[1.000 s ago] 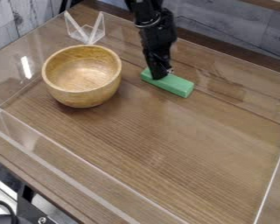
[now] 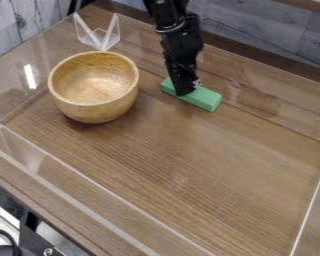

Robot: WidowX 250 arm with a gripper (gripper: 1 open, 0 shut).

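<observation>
A black robot gripper (image 2: 182, 80) reaches down from the top centre onto a green rectangular block (image 2: 198, 97), which lies on the wooden table (image 2: 190, 180). Its fingertips are at the block's upper left end; whether they are shut on it is too small to tell.
A large tan bowl (image 2: 93, 98) stands just left of the block. Behind it at the top left is a clear angular object (image 2: 99, 38). The front and right of the table are clear. A low wall runs along the back right.
</observation>
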